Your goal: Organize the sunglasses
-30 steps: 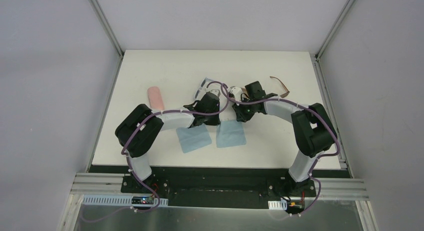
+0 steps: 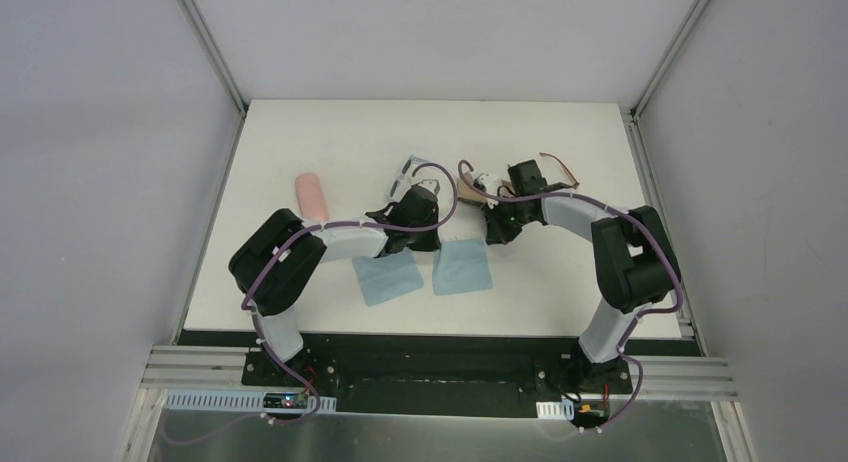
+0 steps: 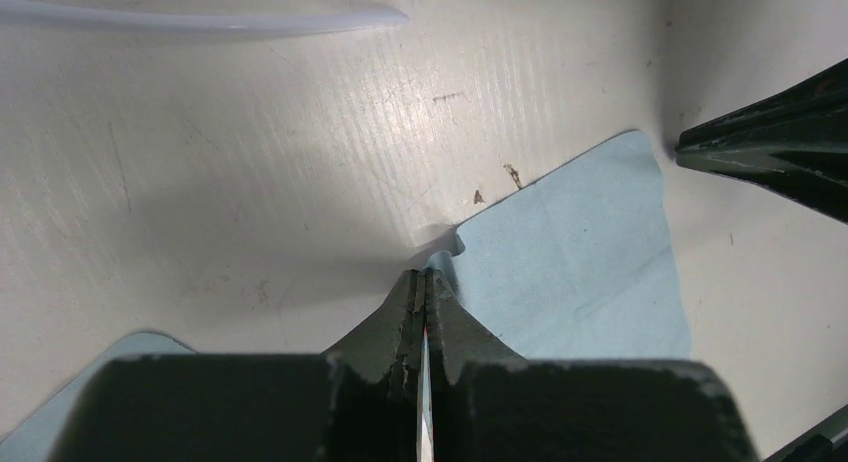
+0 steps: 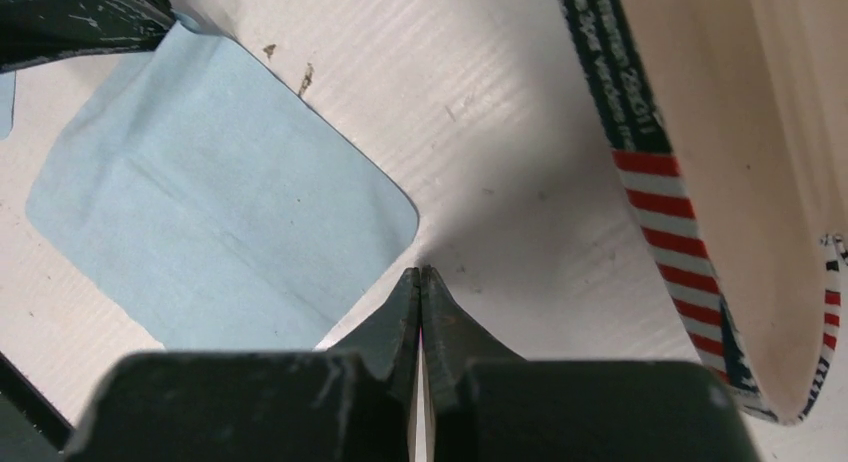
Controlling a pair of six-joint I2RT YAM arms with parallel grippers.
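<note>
A light-blue cloth (image 2: pixel 463 270) lies flat on the white table between the two arms. My left gripper is shut on its far left corner, which is creased and slightly raised at the fingertips. The right gripper is shut with nothing between its fingers; the cloth's rounded far right corner lies just outside its tips, flat on the table. White-framed sunglasses (image 2: pixel 401 179) lie behind the left gripper, partly hidden by it. Brown-framed glasses (image 2: pixel 564 169) rest at the far right of the table.
A second blue cloth (image 2: pixel 388 279) is spread to the left. A pink case (image 2: pixel 311 196) stands at the left of the table. Beside the right gripper is a tan case (image 4: pixel 745 182) with a striped and lettered edge. The front right of the table is clear.
The right gripper has moved to the right, off the cloth's corner. Its fingers closed at that corner but caught none of the light-blue cloth. The left gripper and the cloth stay in place.
</note>
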